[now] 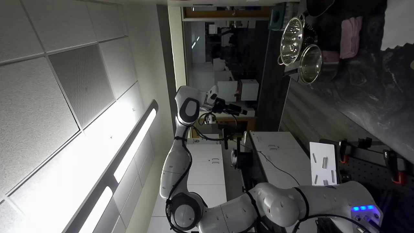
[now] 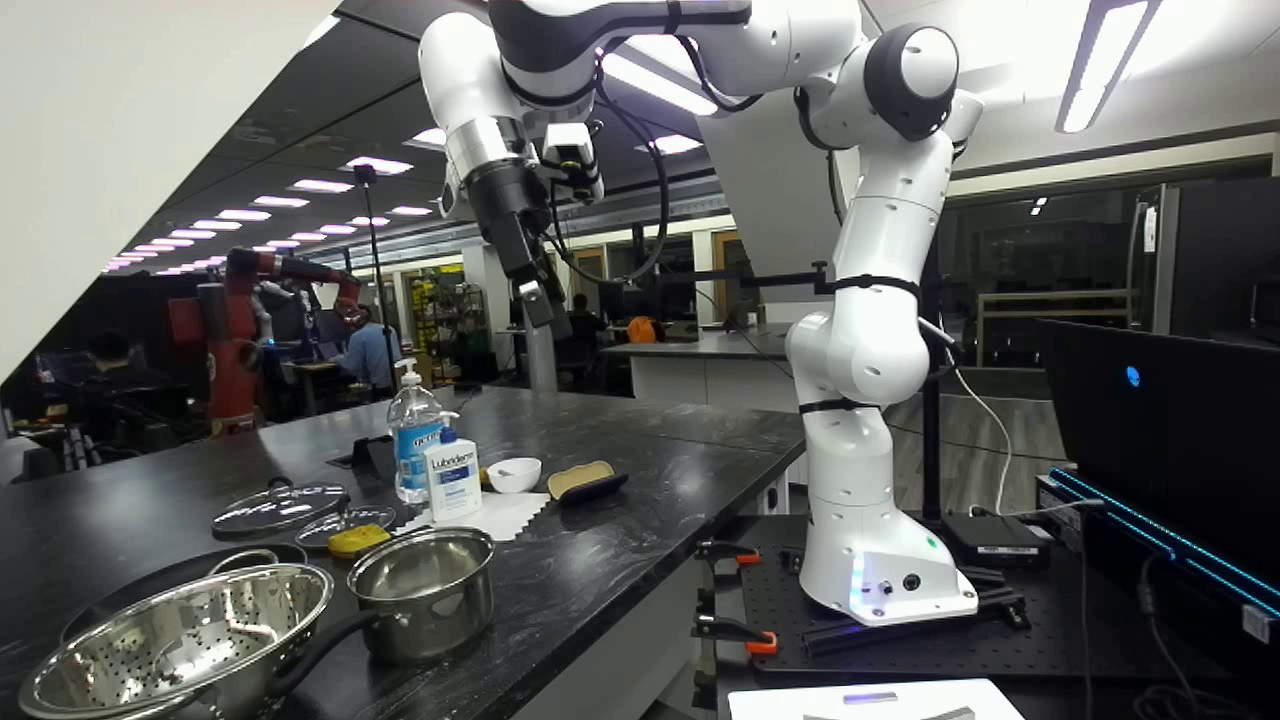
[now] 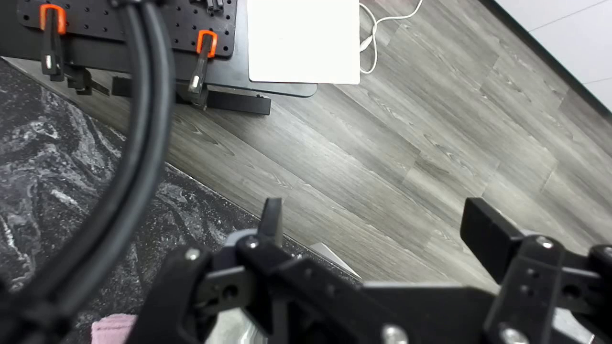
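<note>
High above the floor and the counter edge, my gripper hangs open, its fingers wide apart with only grey floorboards seen between them. In exterior view 2 the gripper [image 2: 546,310] points downward, well clear of the dark counter [image 2: 672,420]. On that counter stand a steel pot [image 2: 426,594], a colander [image 2: 180,636], a Lubriderm bottle [image 2: 453,478], a clear pump bottle [image 2: 414,438], a white bowl [image 2: 515,474] and a sponge-like yellow item [image 2: 357,540]. A tan-topped dark object [image 2: 584,481] lies near them. Nothing touches the gripper.
Glass lids [image 2: 282,506] lie at the counter's left. Orange-tipped clamps [image 3: 204,54] grip the edge of the robot's base table, where a white board [image 3: 304,40] lies. The counter's far right stretch is bare. A pink cloth [image 1: 350,37] shows in exterior view 1.
</note>
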